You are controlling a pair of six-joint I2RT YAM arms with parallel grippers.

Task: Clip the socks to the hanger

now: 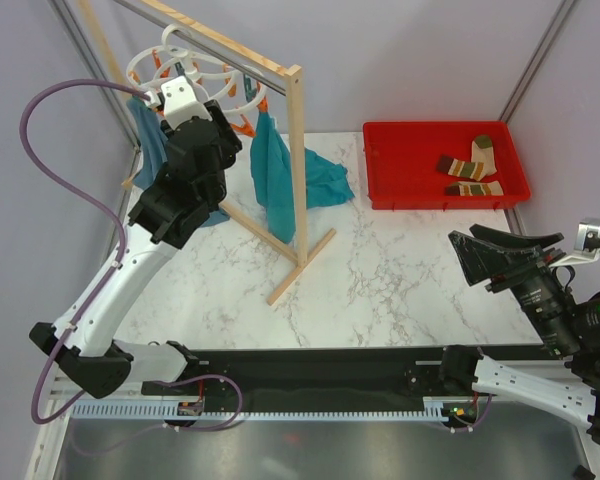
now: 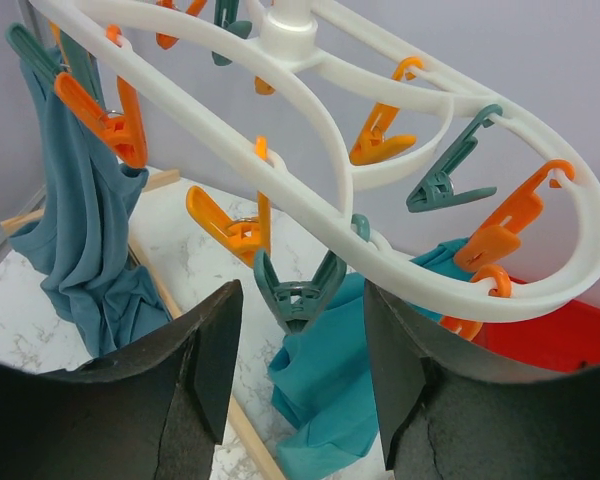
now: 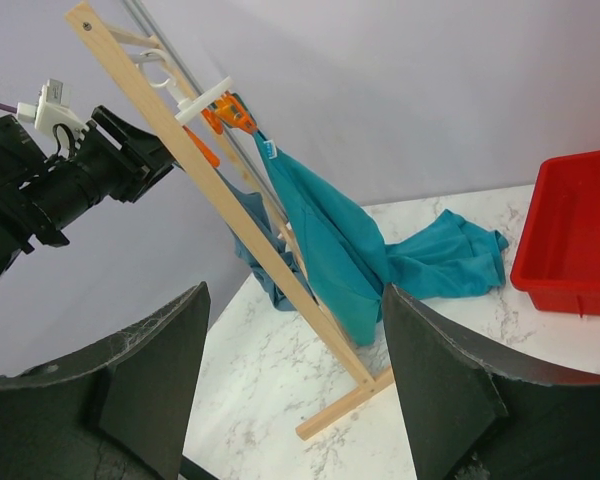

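Observation:
A round white hanger (image 2: 325, 90) with orange and green clips hangs from the wooden rack. In the left wrist view my left gripper is open just below and around a green clip (image 2: 298, 298), its fingers apart from it on both sides. Teal cloths hang from the hanger, one (image 1: 272, 180) by the rack's post and another (image 2: 80, 200) at the far left. Two striped socks (image 1: 468, 175) lie in the red bin (image 1: 400, 195). My right gripper is open and empty, well away from the hanger at the right side.
The rack's post (image 1: 297, 160) and foot (image 1: 300, 268) stand between the left arm and the red bin. A purple cable (image 1: 80, 190) loops beside the left arm. The front middle and front right of the marble table (image 1: 410, 290) are bare.

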